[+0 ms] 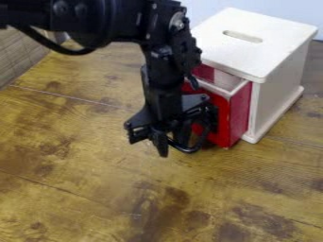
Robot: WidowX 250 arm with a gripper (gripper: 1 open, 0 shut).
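The black gripper (pixel 171 132) hangs over the wooden floor in the middle of the view, just in front and to the left of a white cabinet (pixel 278 66) with a red front panel (pixel 233 118). Its fingers point down beside that panel and partly cover it; whether they touch it, and how far apart they stand, is hard to make out. A white drawer-like edge shows above the red panel.
The cabinet stands at the back right. Open wooden floor (pixel 89 189) fills the left and front. A tiled surface (pixel 15 52) shows at the far left edge.
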